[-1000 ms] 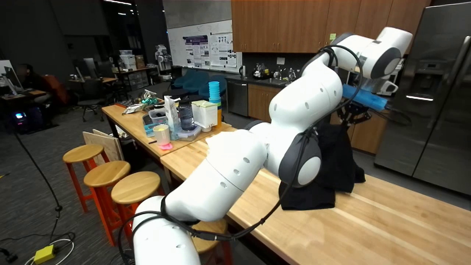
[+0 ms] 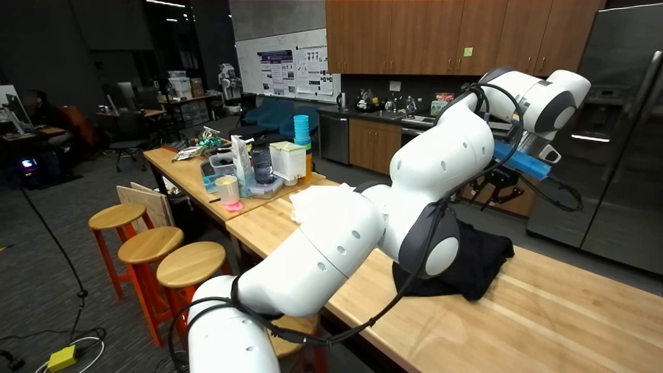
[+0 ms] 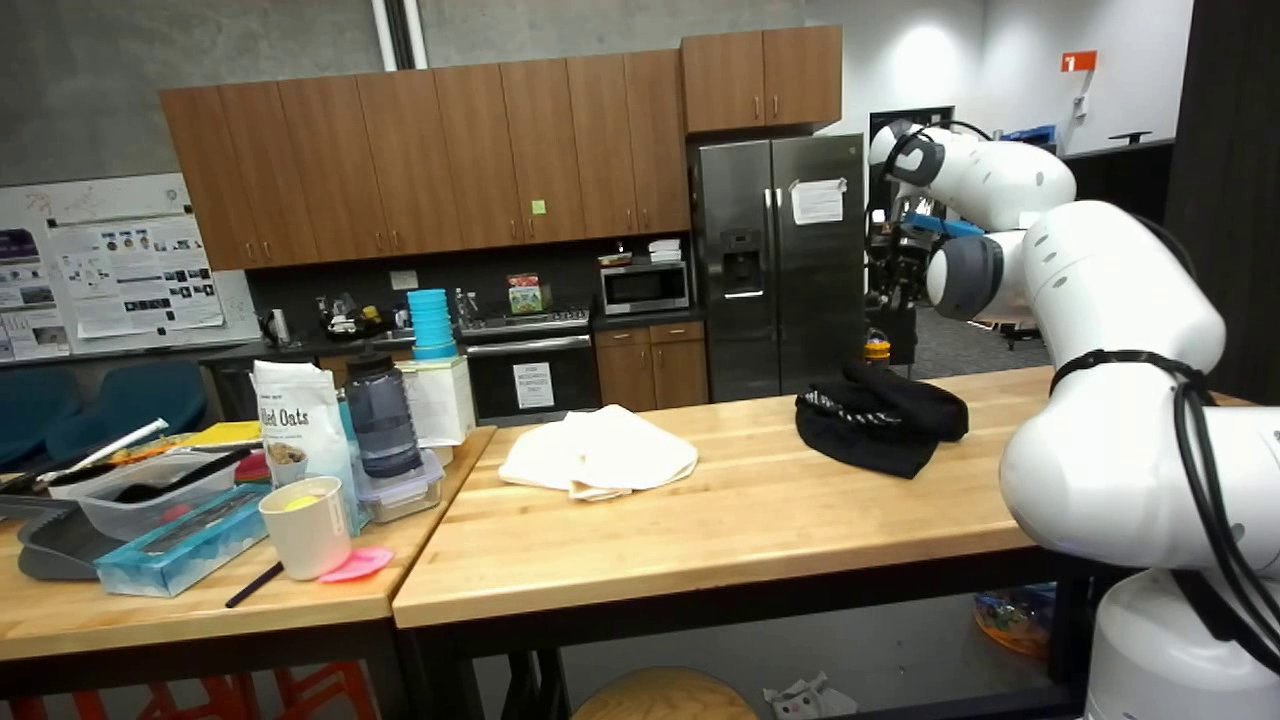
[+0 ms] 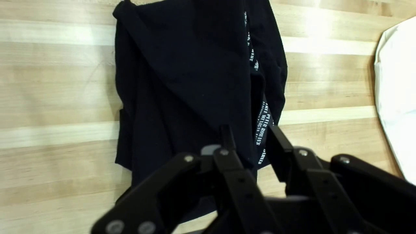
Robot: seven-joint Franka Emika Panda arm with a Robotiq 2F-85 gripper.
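A black cloth [image 2: 475,264] with white lettering along one edge lies loosely folded on the wooden table. The second exterior view shows it whole as a low heap [image 3: 882,414], and it fills the middle of the wrist view [image 4: 187,78]. Above it hangs my gripper, its two black fingers apart and pointing down. In the first exterior view the gripper [image 2: 483,198] is clear of the cloth, with no fabric hanging from it. The lettered band shows in the gap between the fingers, apparently below them.
A white cloth [image 3: 600,452] lies flat on the same table [image 3: 720,528], left of the black one. An adjoining table holds a mug [image 3: 306,526], an oats bag [image 3: 300,426], a dark bottle [image 3: 381,414] and containers. Bare tabletop separates the two cloths.
A second ago the black cloth hung raised from the gripper. Now it has dropped and slumped on the table, and the gripper is lower, slightly to the right, and free of it.
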